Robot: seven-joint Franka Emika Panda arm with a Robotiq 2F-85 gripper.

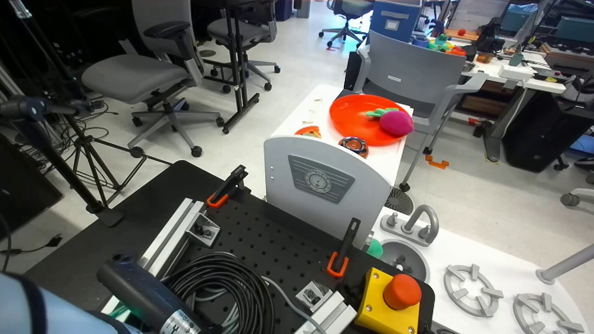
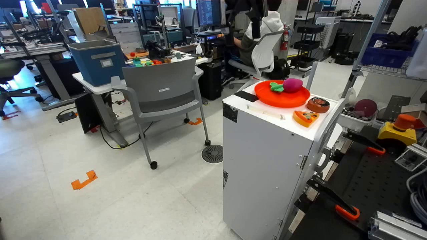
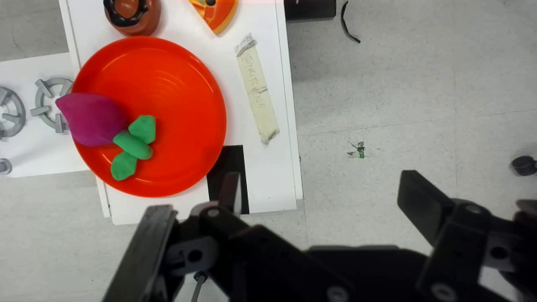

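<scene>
My gripper is open in the wrist view, its black fingers spread wide with only floor and the counter's edge beneath. Above and to the left of it in that view, a red plate point(image 3: 186, 95) lies on a white counter top point(image 3: 261, 176). On the plate rests a magenta toy vegetable point(image 3: 95, 121) with green leaves point(image 3: 133, 145). Beside the plate sit a brown, black-topped toy point(image 3: 142, 22) and an orange wedge-shaped toy point(image 3: 221, 15). Exterior view 2 has a dark gripper shape point(image 2: 250, 18) at the top, partly cut off.
A grey upright panel point(image 1: 284, 183) borders the counter. Beyond it stand a toy sink point(image 1: 402, 259) and burners point(image 1: 473, 289). The black table point(image 1: 261, 214) carries clamps, coiled cables and a red-and-yellow stop button point(image 1: 390, 300). A grey chair point(image 2: 160, 88) stands near the counter.
</scene>
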